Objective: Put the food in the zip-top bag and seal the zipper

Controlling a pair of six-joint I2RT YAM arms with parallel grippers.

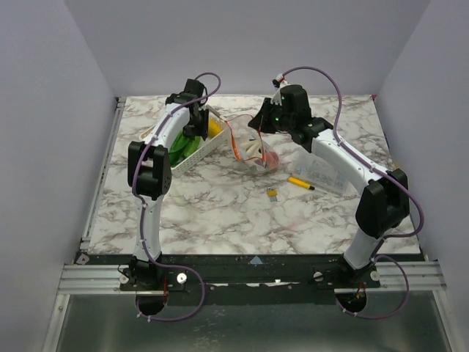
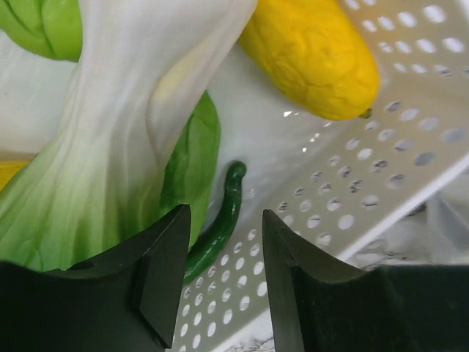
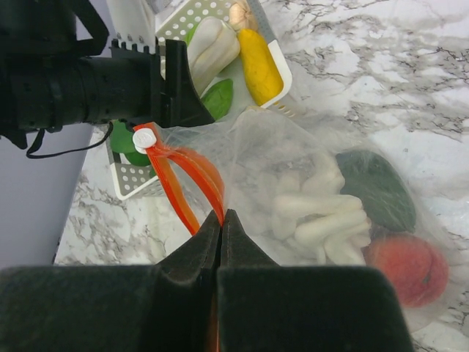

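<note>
In the white perforated basket point(image 1: 183, 167) at back left, my left gripper is down among a bok choy point(image 2: 110, 132), a dark green chili-like piece point(image 2: 231, 198) and a yellow squash point(image 2: 326, 51); whether anything is between its fingertips is unclear. My right gripper is shut on the orange zipper edge point(image 3: 198, 172) of the clear zip top bag point(image 3: 256, 154), holding it upright. Inside the bag are pale white pieces point(image 3: 322, 213), a dark green piece point(image 3: 374, 191) and a peach-red round item point(image 3: 407, 271).
A flat clear bag point(image 1: 319, 172), a yellow marker point(image 1: 299, 182) and a small yellow-grey object point(image 1: 272, 194) lie on the marble table right of center and in the middle. The front of the table is clear.
</note>
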